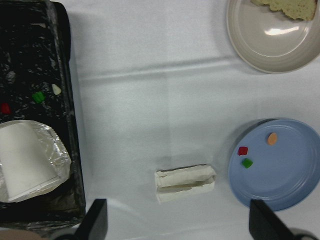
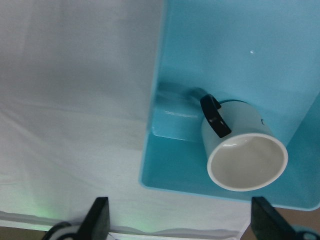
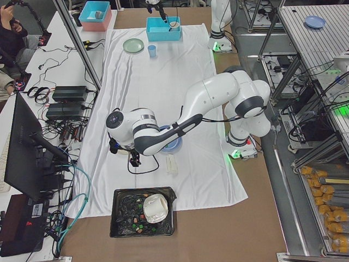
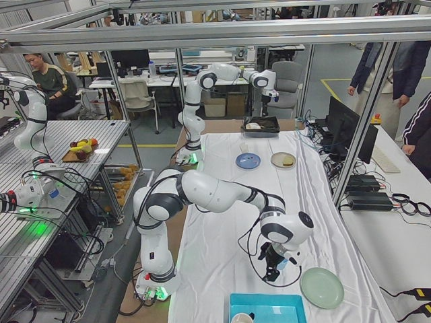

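My left gripper stands open above the cloth, between the black tray (image 3: 122, 229) and the blue plate (image 1: 280, 170), which holds small red, green and orange pieces. The tray holds a flat white item (image 1: 25, 157) on a crinkled wrap, with small coloured pieces beside it. A beige plate (image 1: 270, 50) with a yellow sponge-like piece (image 1: 290, 10) lies nearby; a folded white paper (image 1: 185, 182) is on the cloth. My right gripper is open above the edge of a blue bin (image 2: 225, 50), where a white mug (image 2: 215, 145) with a black handle lies.
A green plate (image 4: 322, 288) and a blue cup (image 3: 152, 51) stand near the bin. The middle of the white cloth is clear. A monitor and cables line one side, a metal bench the other.
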